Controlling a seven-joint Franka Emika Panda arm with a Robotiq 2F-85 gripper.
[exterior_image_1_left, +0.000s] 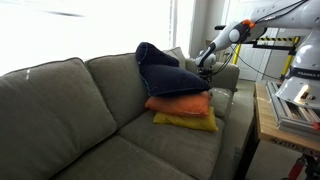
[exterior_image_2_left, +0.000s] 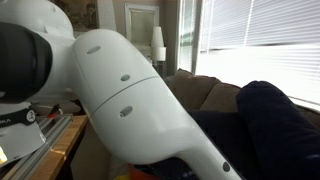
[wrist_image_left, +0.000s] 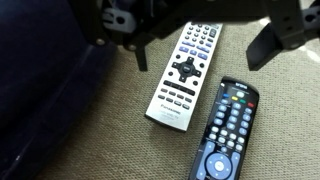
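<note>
A silver remote (wrist_image_left: 184, 76) and a black remote (wrist_image_left: 224, 128) lie side by side on beige woven fabric in the wrist view. My gripper is open above them, one dark finger (wrist_image_left: 124, 22) on the left and the other (wrist_image_left: 282, 38) on the right. Between the fingers, as seen from the wrist, is the silver remote; whether anything touches it I cannot tell. The black one lies lower right. In exterior view 1 the arm (exterior_image_1_left: 240, 33) reaches down to the sofa's far end, behind the pillows. Both remotes are hidden there.
Dark blue pillows (exterior_image_1_left: 168, 75), an orange pillow (exterior_image_1_left: 178, 103) and a yellow one (exterior_image_1_left: 188, 121) are stacked on the grey sofa (exterior_image_1_left: 62, 118). Dark blue cloth (wrist_image_left: 40, 75) fills the wrist view's left side. A wooden table (exterior_image_1_left: 262, 128) stands at right.
</note>
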